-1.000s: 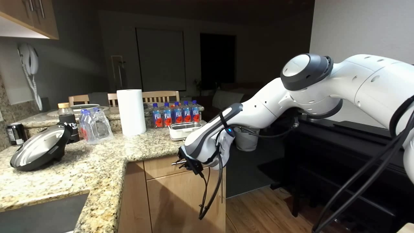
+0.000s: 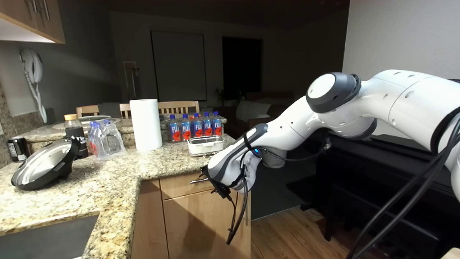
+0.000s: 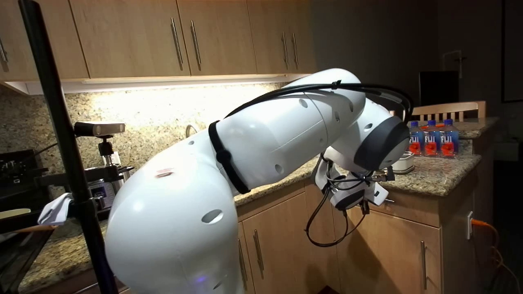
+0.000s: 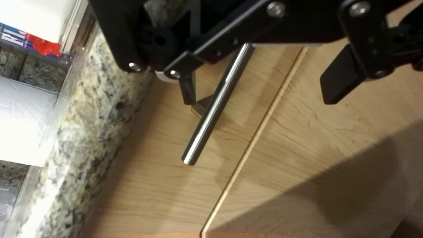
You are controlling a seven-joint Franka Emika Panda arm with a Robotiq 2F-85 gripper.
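Note:
My gripper stands open in front of a wooden drawer front [image 2: 180, 185] under the counter edge. A silver bar handle [image 4: 214, 109] on that drawer shows between the two spread fingers in the wrist view, nearer the left finger [image 4: 187, 89]. The right finger [image 4: 341, 77] is over the wood beyond the seam below the drawer. No contact with the bar is visible, and how far the fingertips reach in depth is unclear. The upper part of the bar is hidden behind my gripper. The drawer looks closed.
The granite counter edge [image 4: 99, 131] runs close beside the left finger. On the counter stand a white container [image 2: 205, 148], a paper towel roll [image 2: 145, 125], several water bottles [image 2: 197, 128] and a tilted black lid [image 2: 45, 164]. Below is a cabinet door [image 2: 202, 226].
The gripper has shifted slightly right and down in the exterior view, and the arm's elbow has dropped a little to the left. The drawer and the counter items look unmoved.

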